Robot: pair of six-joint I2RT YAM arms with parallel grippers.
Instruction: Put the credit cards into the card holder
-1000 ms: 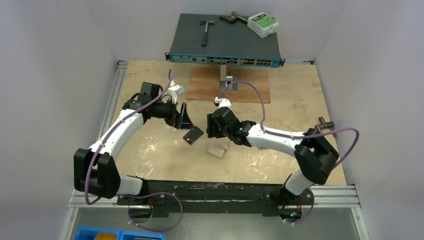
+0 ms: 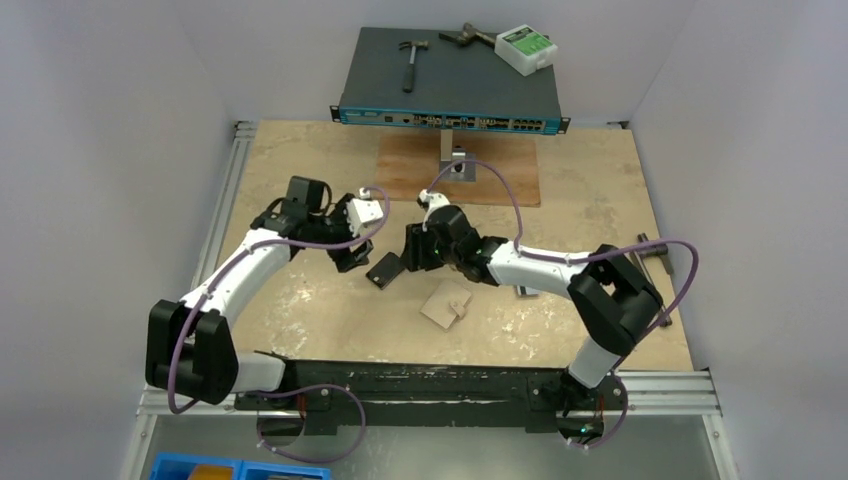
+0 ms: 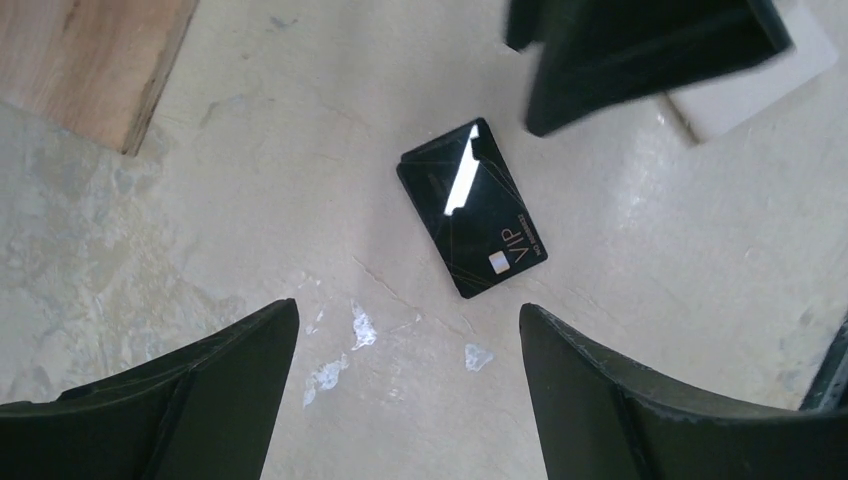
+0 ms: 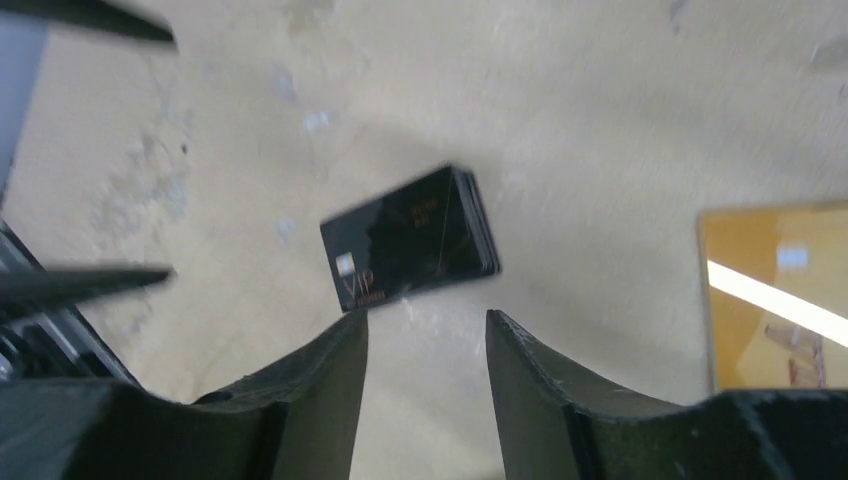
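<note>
A black card (image 3: 470, 210) printed VIP lies flat on the table between the arms. Another thin black edge shows under its upper end; I cannot tell whether that is a second card or a holder. My left gripper (image 2: 355, 255) stands open just left of the card, with nothing between its fingers. On the card's right is my right gripper (image 2: 418, 258), its fingers (image 4: 335, 370) apart and empty. In the right wrist view the same card (image 4: 400, 245) shows ahead of those fingertips. A pale flat square (image 2: 440, 300) with a small tab lies front right of the card.
A small pale item (image 2: 527, 291) is partly hidden by the right arm. Behind stand a wooden board (image 2: 400, 180) with a metal bracket and a raised rack unit (image 2: 450, 70) bearing hammers. Tools lie along the right edge. The front left table is clear.
My left gripper has turned and moved left, off the card's back edge. My right gripper has shifted left, closer to the card. More of the pale square now shows.
</note>
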